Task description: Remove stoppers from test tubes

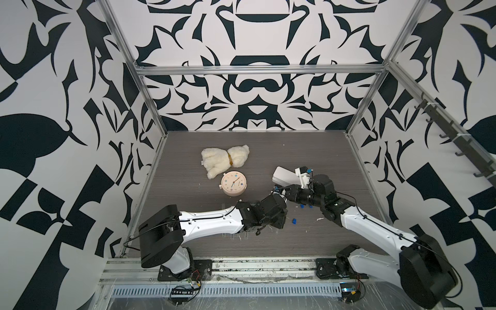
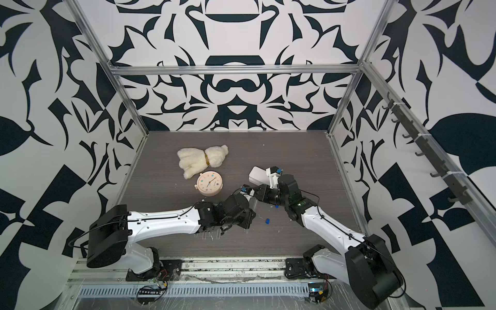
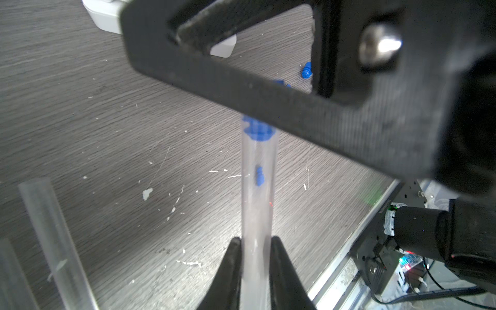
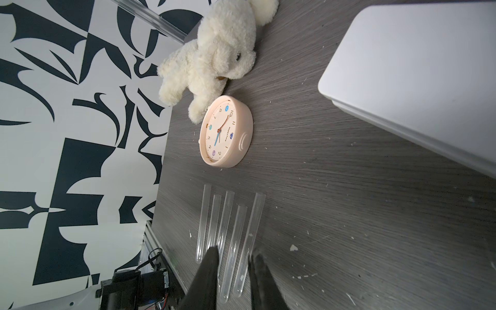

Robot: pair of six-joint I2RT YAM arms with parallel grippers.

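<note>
An upright clear test tube (image 3: pixel 256 206) is gripped by my left gripper, shut on it. In its mouth sits a blue stopper (image 3: pixel 260 130), partly covered by the right gripper's black finger (image 3: pixel 227 87) crossing in front. My right gripper has a gap between its fingertips, and nothing shows held there. In the top left view both grippers meet right of the clock, the left gripper (image 1: pixel 280 195) just below the right one (image 1: pixel 287 192). Several clear tubes (image 4: pixel 251 232) lie on the table without visible stoppers.
Loose blue stoppers lie on the table, one (image 1: pixel 294 221) in front of the right arm and another (image 3: pixel 306 70) farther off. A white box (image 4: pixel 413 67), a round pink clock (image 4: pixel 227 131) and a cream plush toy (image 4: pixel 222 46) stand behind. The back right table is clear.
</note>
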